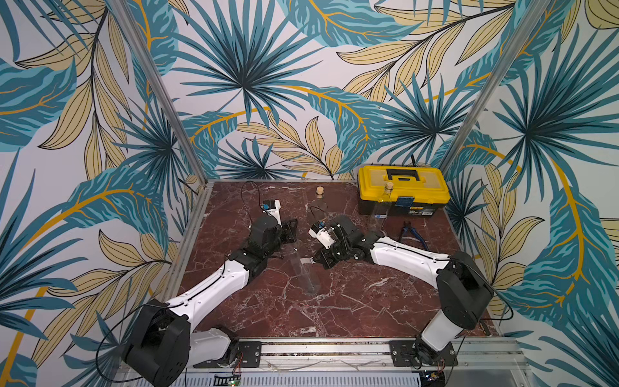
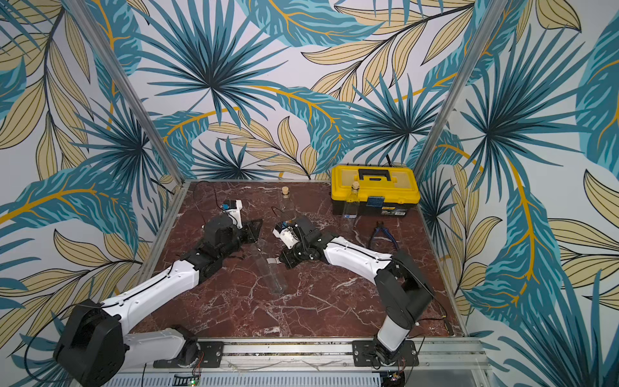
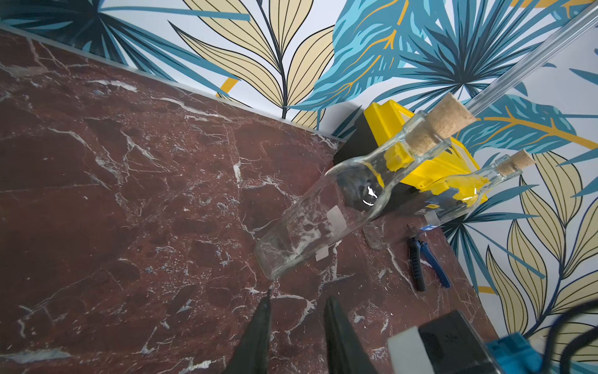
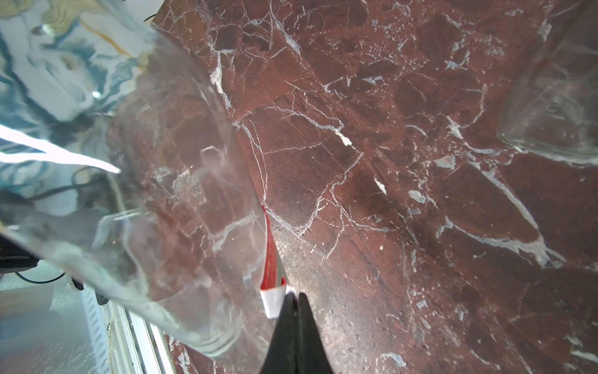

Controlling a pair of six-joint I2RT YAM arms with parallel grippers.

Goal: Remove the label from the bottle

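Observation:
A clear glass bottle (image 1: pixel 307 276) slants over the table in front of the arms. My left gripper (image 1: pixel 293 240) is shut on its upper end in the top views; the left wrist view shows my left fingers (image 3: pixel 253 339) slightly apart, with the held part hardly visible. A white label (image 4: pixel 272 301) with a red underside stands off the bottle's side in the right wrist view. My right gripper is shut, its tips at the label's free end, with the thin edge between them. From the top right, the label (image 2: pixel 273 260) bridges the bottle and my right gripper.
Two corked glass bottles stand behind: one bottle (image 3: pixel 311 227) at the middle back, another bottle (image 3: pixel 461 193) before the yellow toolbox (image 1: pixel 405 183). Blue-handled pliers (image 1: pixel 412 233) lie at the right. The front of the marble table (image 1: pixel 361 309) is clear.

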